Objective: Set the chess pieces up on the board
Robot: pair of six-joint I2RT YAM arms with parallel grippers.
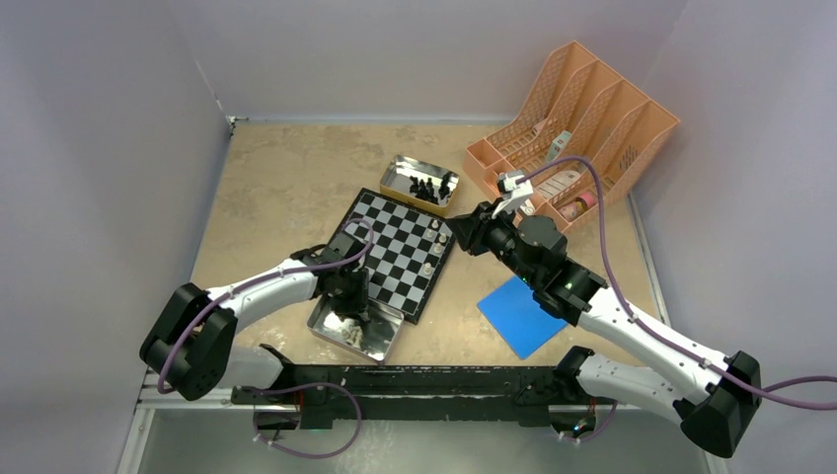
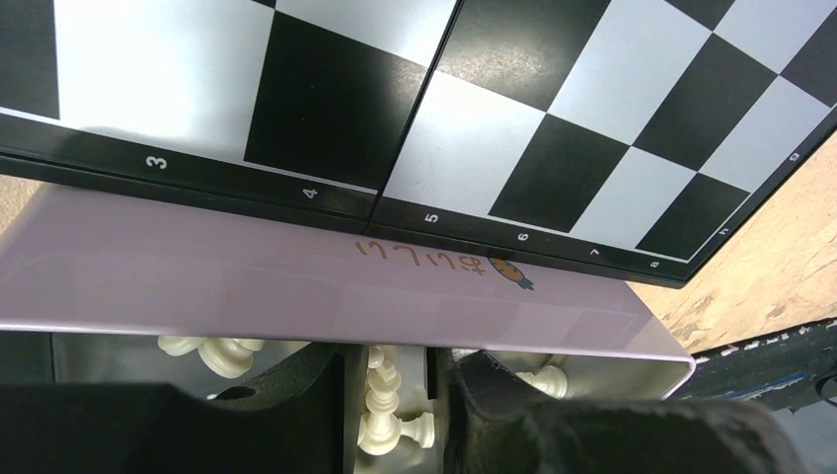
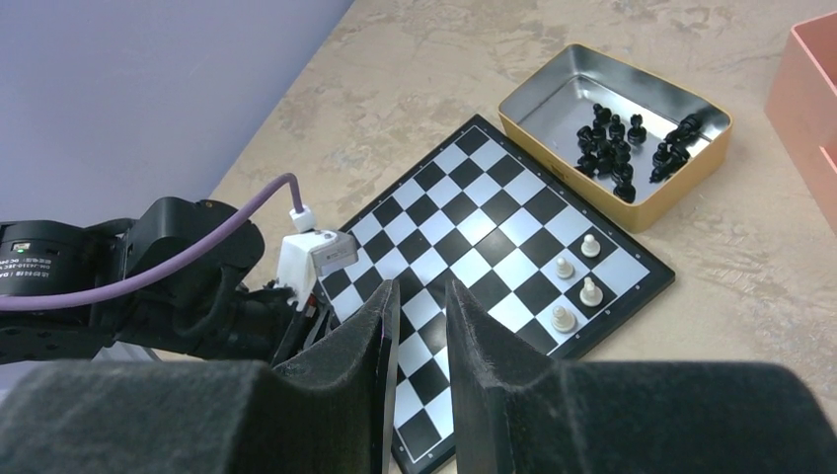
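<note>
The checkered chessboard [image 1: 395, 247] lies mid-table with several white pieces [image 3: 590, 292] standing at its right end. In front of it, a shallow lilac-sided tray [image 1: 388, 343] holds loose white pieces [image 2: 383, 403]. My left gripper reaches down over this tray, part open, its fingers on either side of toppled white pieces; no grip on them shows. Right of the board, raised above the table, my right gripper is part open with nothing between its fingers. Black pieces [image 3: 610, 148] lie in a yellow-sided tray [image 3: 681, 202] behind the board.
An orange divided rack [image 1: 592, 109] stands at the back right, holding a few items. A blue sheet [image 1: 523, 318] lies flat below the right arm. The table's left back area is bare. The lilac tray wall [image 2: 197, 262] stands against the board's edge.
</note>
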